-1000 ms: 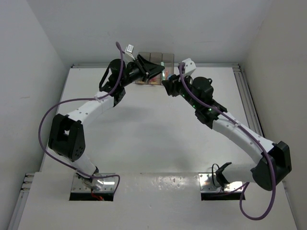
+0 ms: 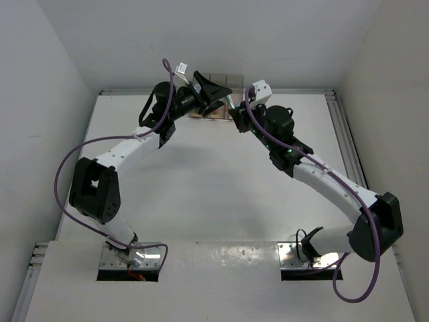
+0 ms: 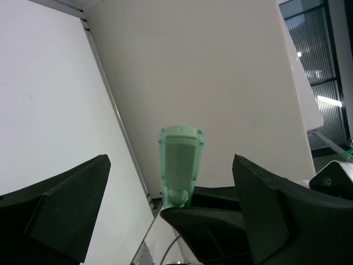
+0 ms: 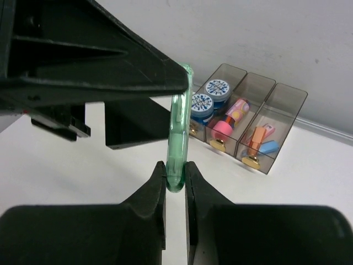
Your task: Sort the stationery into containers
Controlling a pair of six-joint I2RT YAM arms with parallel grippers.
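A light green translucent stick (image 4: 177,143), likely stationery, is held roughly level, pointing to the back, in my right gripper, whose fingers are shut on it. My left gripper stands open around the stick's far part, one finger on each side in the left wrist view. Behind them at the back sits a clear three-compartment container (image 4: 289,110), holding blue-lidded jars (image 4: 202,106), a pink cylindrical item (image 4: 237,110), and small orange (image 4: 257,138) and blue (image 4: 268,147) pieces.
The white table (image 2: 194,188) is clear in front of the container and between the arms. Walls rise at the back and both sides.
My right gripper has shifted slightly toward the back with the green stick, and my left gripper has spread its fingers open.
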